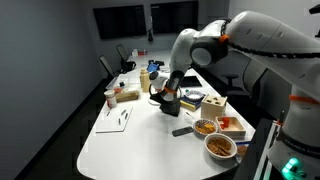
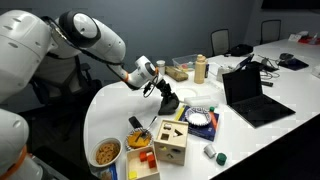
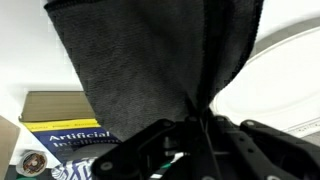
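Observation:
A dark cloth (image 3: pixel 130 60) fills much of the wrist view, bunched into a fold at the fingertips. My gripper is shut on this cloth. In exterior view 1 the cloth (image 1: pixel 171 106) hangs or rests just under the gripper, near the middle of the white table. From the other side, exterior view 2 has the dark cloth (image 2: pixel 169 103) close beside the gripper (image 2: pixel 157 89). Whether its lower edge touches the table cannot be told.
A white plate (image 3: pixel 275 80) and a book (image 3: pixel 60 127) lie by the cloth. Bowls of food (image 2: pixel 107 152), a wooden box (image 2: pixel 173 141) and an open laptop (image 2: pixel 257 98) also stand on the table. Its left front area (image 1: pixel 110 155) is clear.

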